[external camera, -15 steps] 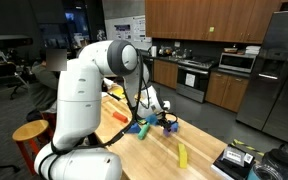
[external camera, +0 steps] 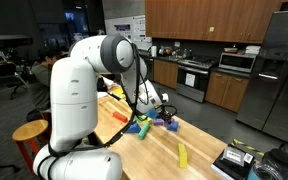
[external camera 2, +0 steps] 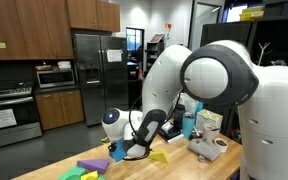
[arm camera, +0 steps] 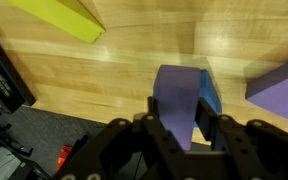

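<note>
A purple block (arm camera: 177, 92) stands between the fingers of my gripper in the wrist view, and the fingers are shut on it. Just beside and partly behind it is a blue block (arm camera: 208, 94); whether the two touch I cannot tell. Another purple block (arm camera: 280, 92) lies on the wooden table at the right edge of that view. A yellow block (arm camera: 66, 16) is at the upper left, apart from the gripper. In exterior view 1 the gripper is small, over the blue block (external camera: 172, 126).
The yellow block (external camera: 182, 156) has clear table around it. A green block (external camera: 144, 130) lies left of the gripper. A dark device (external camera: 234, 160) and a black round item (external camera: 277, 160) occupy the table's right side.
My gripper has shifted slightly up and to the left in exterior view 1. The yellow block has stayed in place.
</note>
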